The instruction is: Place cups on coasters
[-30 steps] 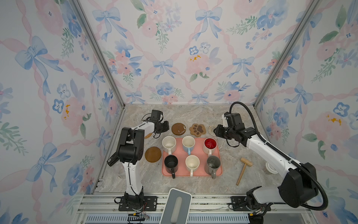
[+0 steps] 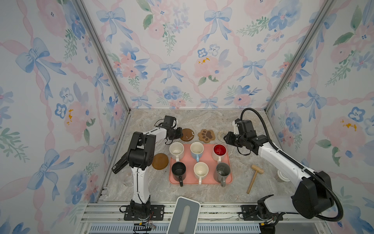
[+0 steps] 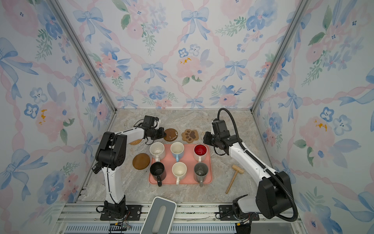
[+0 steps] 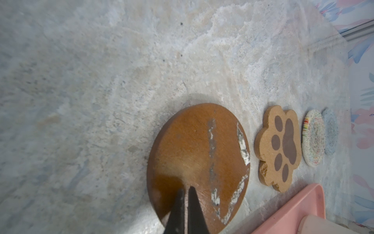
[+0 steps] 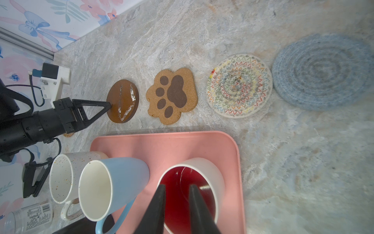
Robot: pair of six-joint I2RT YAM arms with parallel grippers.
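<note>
Six-cup tray contents stand upright: a speckled white cup (image 2: pixel 176 149), a light blue cup (image 2: pixel 197 149), a red-lined white cup (image 5: pixel 212 177), a black cup (image 2: pixel 178 170), a cream cup (image 2: pixel 201 170) and a grey cup (image 2: pixel 222 171). Behind them lie a brown round coaster (image 4: pixel 198 156), a paw coaster (image 5: pixel 173 95), a zigzag-patterned coaster (image 5: pixel 239 85) and a blue-grey coaster (image 5: pixel 323 72). My left gripper is shut at the brown coaster, nothing visible between its fingers; contact cannot be told. My right gripper is partly open near the red-lined cup, its gap empty.
The cups stand on a pink tray (image 5: pixel 229 142). Another brown coaster (image 2: pixel 159 161) lies left of it. A wooden mallet (image 2: pixel 254 178) rests at the right, near a white-rimmed container (image 2: pixel 283 176). The table's back strip is clear.
My left gripper has moved right, up to the brown coaster. My right arm has shifted only slightly. The cups and coasters have stayed in place.
</note>
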